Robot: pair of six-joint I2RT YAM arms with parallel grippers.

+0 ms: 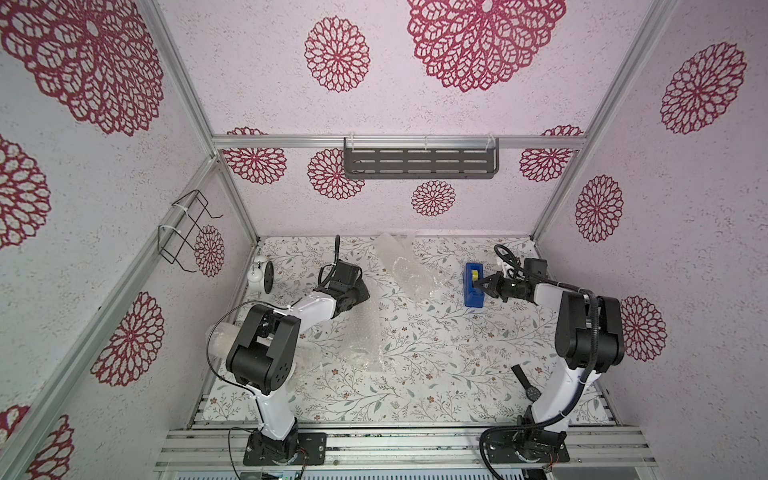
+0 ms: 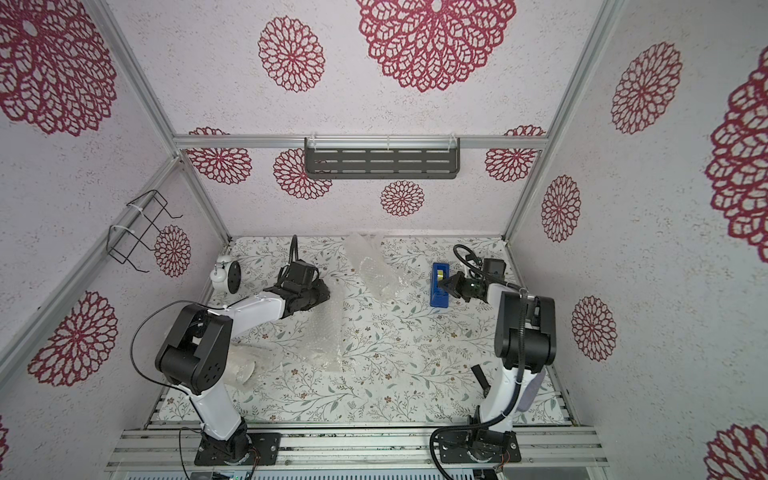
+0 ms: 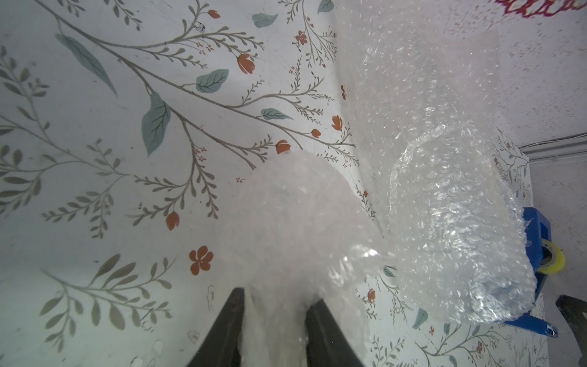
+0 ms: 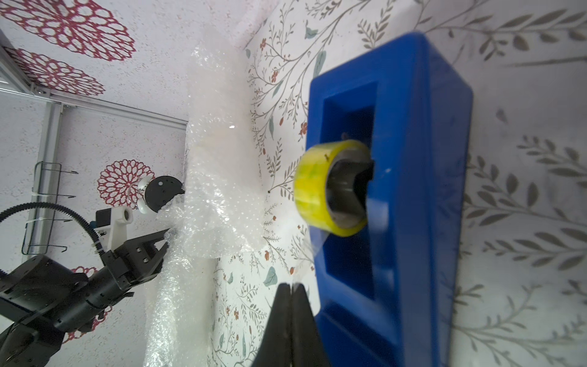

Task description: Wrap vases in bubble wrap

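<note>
My left gripper is shut on bubble wrap (image 3: 299,214), which bulges up pale and blurred between its fingers. Whether a vase is inside cannot be made out. My right gripper has its fingertips together beside the blue tape dispenser (image 4: 422,183). From the yellow tape roll (image 4: 310,186) a clear strip of tape (image 4: 308,244) runs down to those tips. The pinched end itself is too fine to see well.
A loose bubble wrap piece (image 1: 409,268) lies at the back middle. Another bubble wrap sheet (image 2: 324,340) spreads below the left gripper. A dark-handled brush-like tool (image 1: 521,376) lies front right; the table's front middle is clear.
</note>
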